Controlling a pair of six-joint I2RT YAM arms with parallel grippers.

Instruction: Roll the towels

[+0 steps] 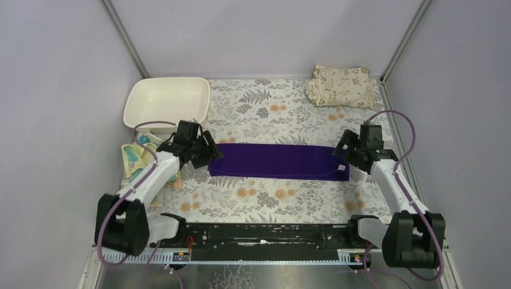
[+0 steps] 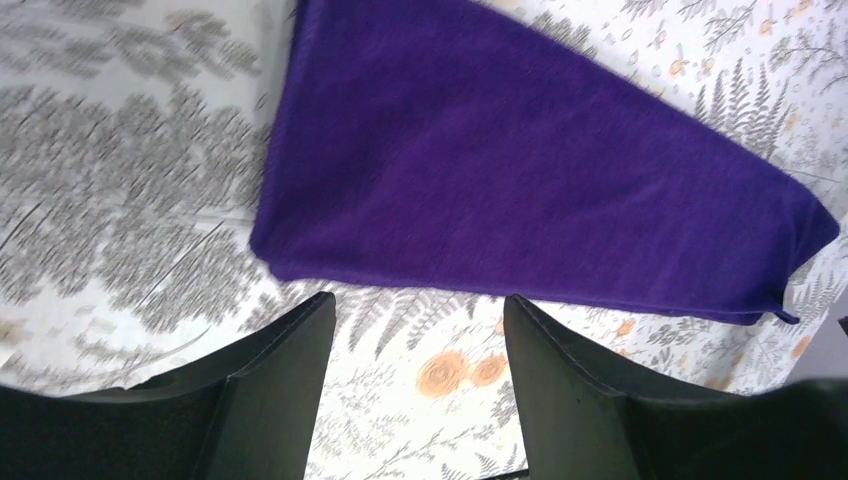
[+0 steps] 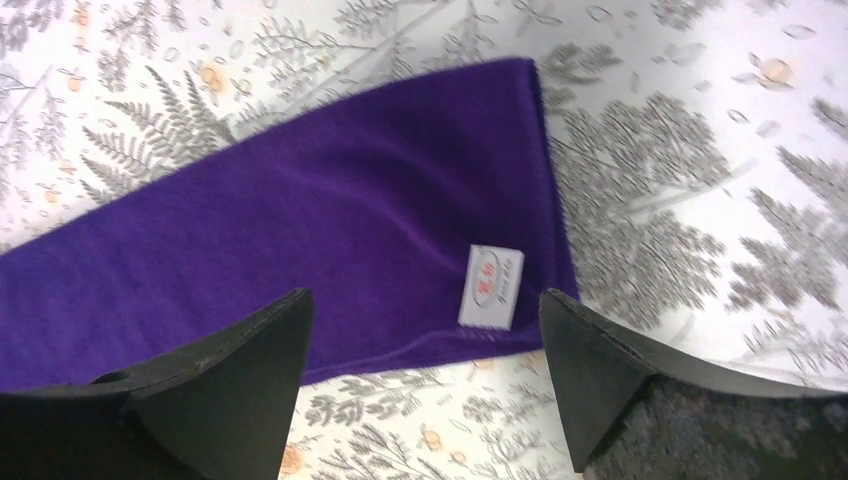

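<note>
A dark purple towel (image 1: 277, 160) lies spread in a long strip across the middle of the table, its near edge doubled over. Near its right end a small white tag (image 3: 490, 288) shows. Over the left end my left gripper (image 1: 214, 156) hangs open; in the left wrist view the towel (image 2: 480, 170) lies beyond its fingers (image 2: 290, 350), apart from them. At the other end my right gripper (image 1: 339, 153) is also open, with the towel (image 3: 330, 210) below and nothing held between its fingers.
An empty cream tub (image 1: 167, 99) stands at the back left. Crumpled coloured cloths (image 1: 134, 158) lie beneath the left arm. Folded patterned cloth (image 1: 341, 87) sits at the back right. Flowered table surface behind and in front of the towel is clear.
</note>
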